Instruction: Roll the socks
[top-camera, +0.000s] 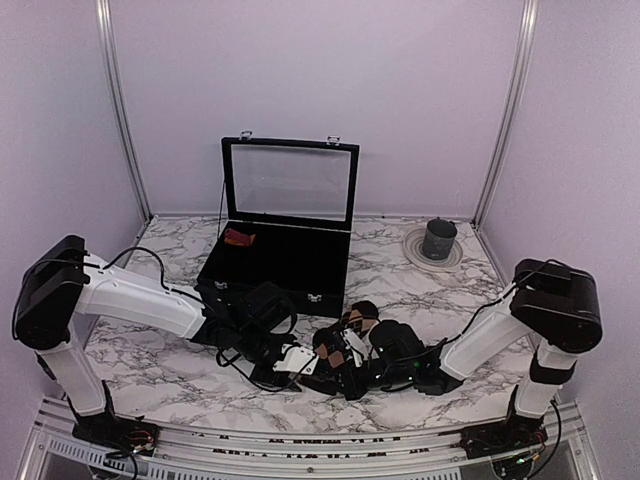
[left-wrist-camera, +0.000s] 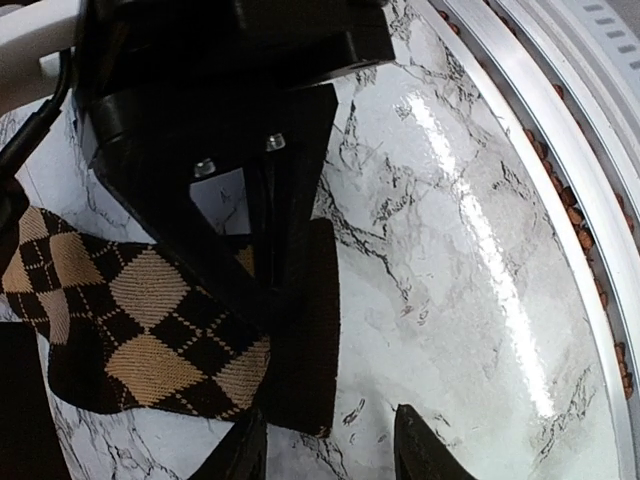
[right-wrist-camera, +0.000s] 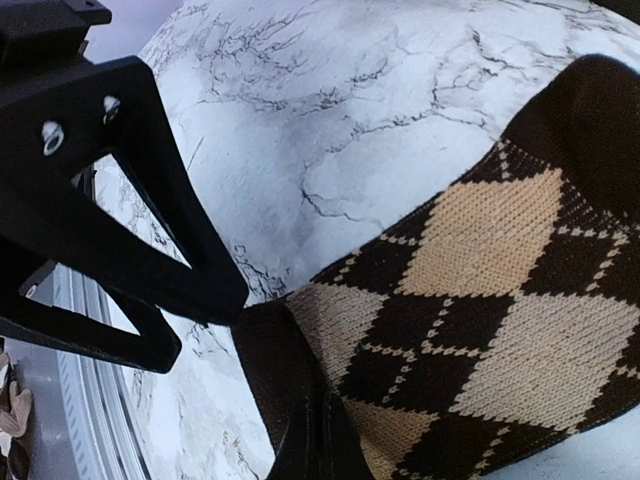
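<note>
A black and tan argyle sock (top-camera: 358, 318) lies on the marble table in front of the black case. Its dark cuff end (left-wrist-camera: 318, 340) points toward the table's front edge. My right gripper is shut on the sock at the cuff, where the cloth creases up to the fingers. Just off the cuff end, my left gripper stands open with nothing between its fingertips; bare table shows in the gap. In the top view both arms hide much of the sock's near part.
Behind the sock stands an open black case (top-camera: 325, 300) with its clear lid up and a red item (top-camera: 239, 238) inside. A grey cup (top-camera: 439, 238) rests on a round plate (top-camera: 413, 252) at the back right. Bare table lies at both sides.
</note>
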